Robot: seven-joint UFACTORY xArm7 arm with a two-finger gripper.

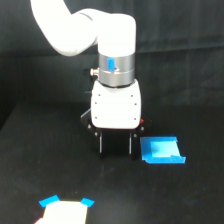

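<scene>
The white gripper [115, 149] hangs over the black table near the middle of the view, pointing down. Its two thin dark fingers stand apart, and nothing shows in the dark gap between them. To the right of it lies a small blue-edged square [162, 149] with a lighter blue middle, flat on the table. Just behind the hand's right side, small bits of red and blue show, too blurred and covered to name. Whether the fingertips touch the table cannot be made out.
At the bottom left, a pale sheet or board [66, 213] has blue tape [87, 202] at its corners and red marks along its left edge. Dark cloth covers the background. Bare black table lies left and right of the gripper.
</scene>
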